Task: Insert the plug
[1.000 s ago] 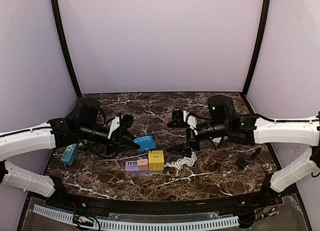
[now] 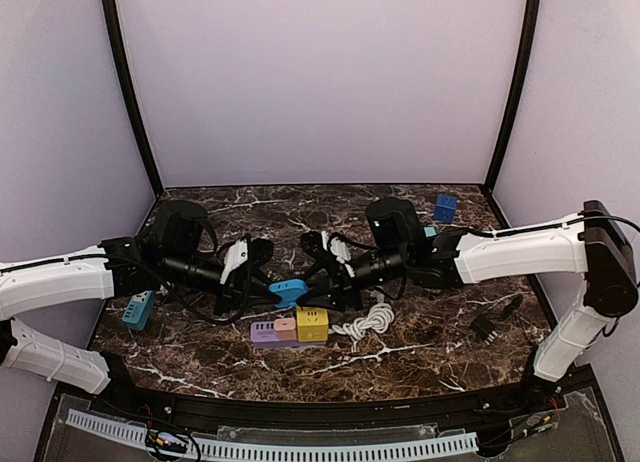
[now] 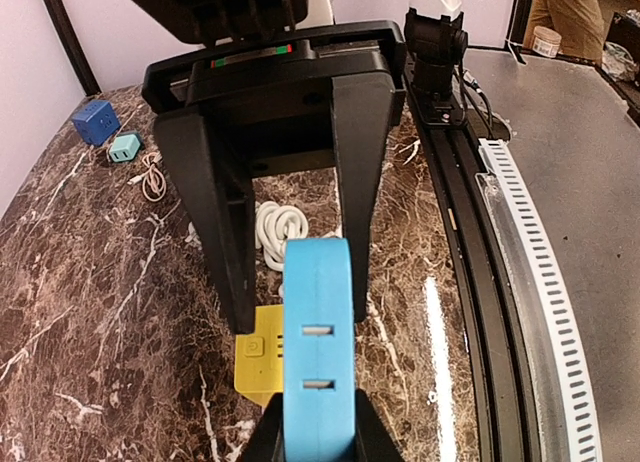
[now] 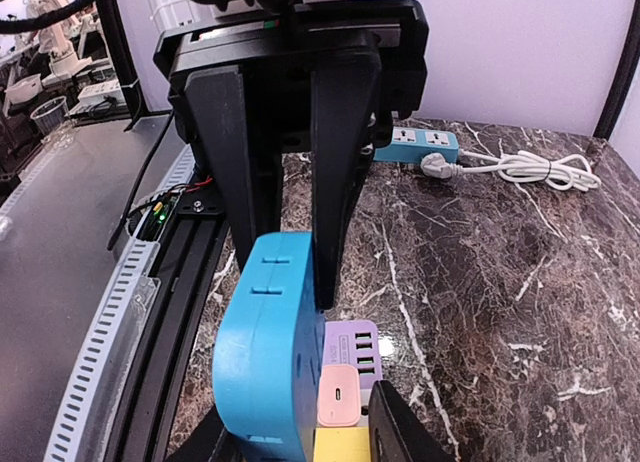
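A blue plug block [image 2: 288, 290] is held above the purple, pink and yellow power strip [image 2: 312, 324] by my left gripper [image 2: 275, 294], which is shut on it. From the right, my right gripper [image 2: 315, 294] has its fingers around the block's other end, part open; whether they touch it is unclear. In the left wrist view the block [image 3: 318, 352] stands upright in front of the right gripper's fingers. In the right wrist view it [image 4: 265, 342] is seen below the left gripper's fingers, with the pink section [image 4: 338, 397] behind it.
A coiled white cable [image 2: 365, 322] lies right of the strip. A teal strip [image 2: 137, 310] is at the left, a blue cube [image 2: 446, 207] at the back right, a black adapter [image 2: 485, 325] at the right. The table's back middle is clear.
My right gripper has moved leftward to the blue block and tilted. The left gripper and block have moved slightly.
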